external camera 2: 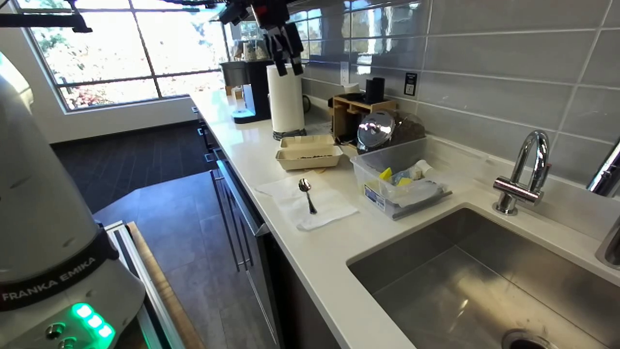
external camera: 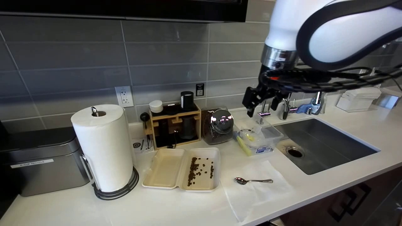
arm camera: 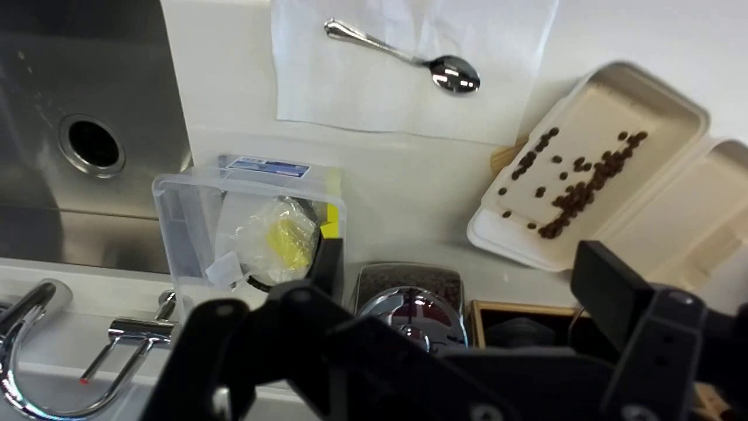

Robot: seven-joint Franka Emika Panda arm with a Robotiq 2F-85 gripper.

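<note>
My gripper (external camera: 263, 107) hangs high above the counter by the faucet side, pointing down. In the wrist view its two black fingers (arm camera: 608, 291) stand wide apart, with only the counter scene showing between them. A silver spoon (arm camera: 454, 73) lies on a flat white paper towel (external camera: 260, 196) near the counter's front. To its left in exterior view 1, an open takeout box (external camera: 214, 180) holds scattered coffee beans (external camera: 192, 171) in one half; the other half is empty. Nothing touches the gripper.
A clear plastic bin (external camera 2: 401, 186) with bagged items stands behind the towel, beside the sink (external camera: 331, 143). Behind are a bean jar (external camera: 216, 131), a wooden organizer (external camera: 175, 141) and a chrome faucet (external camera 2: 523, 174). A paper towel roll (external camera: 103, 150) stands left.
</note>
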